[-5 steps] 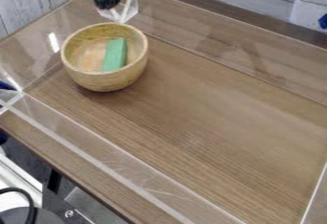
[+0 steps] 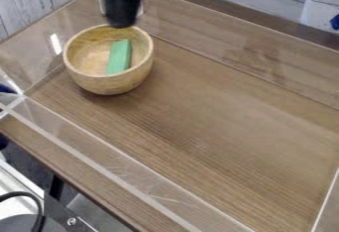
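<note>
A round pale wooden bowl (image 2: 110,82) sits on the table at upper left, with a green block (image 2: 118,56) inside it. The dark, blurred gripper (image 2: 123,16) hangs above the bowl's back edge. Whether its fingers are open or shut is too blurred to tell.
The wooden table (image 2: 219,127) is clear across the middle and right. A white and blue item (image 2: 318,13) is at the top right corner. Clear plastic panels run along the left side, and a cable lies at lower left.
The gripper has come lower, closer to the bowl. The bowl and green block have not visibly moved.
</note>
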